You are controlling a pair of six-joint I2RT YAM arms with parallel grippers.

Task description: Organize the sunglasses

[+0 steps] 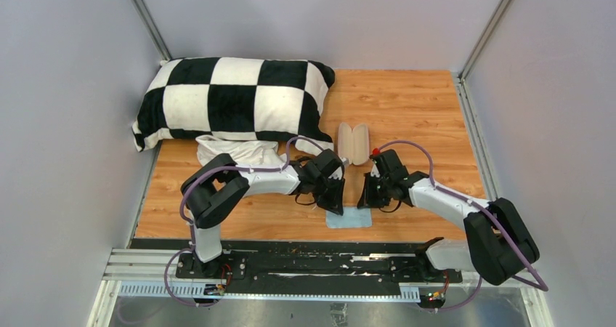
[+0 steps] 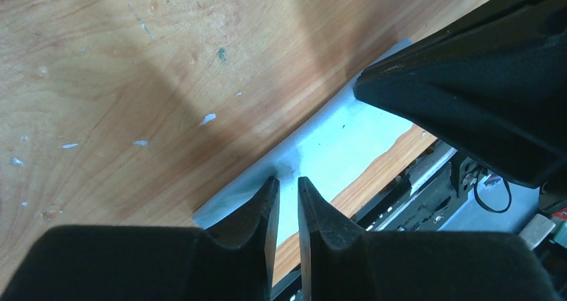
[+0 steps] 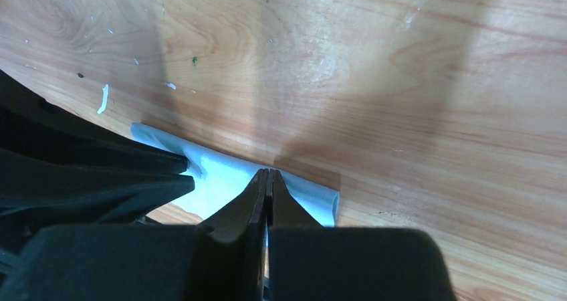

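A folded light blue cloth (image 1: pixel 349 221) lies near the table's front edge. Over its left part is my left gripper (image 1: pixel 340 212). In the left wrist view the fingertips of this gripper stand slightly apart, and cloth, a strip of wood and the black rail show behind the gap. My right gripper (image 1: pixel 360 206) is at the cloth's far right edge. Seen from the right wrist, the right gripper is shut; whether any cloth is pinched there cannot be told. An open beige glasses case (image 1: pixel 354 144) rests farther back. No sunglasses can be made out.
A black-and-white checkered pillow (image 1: pixel 232 98) fills the back left, with a white cloth (image 1: pixel 236 150) in front of it. The two grippers are close together over the blue cloth. Bare wood (image 1: pixel 421 116) spans the back right.
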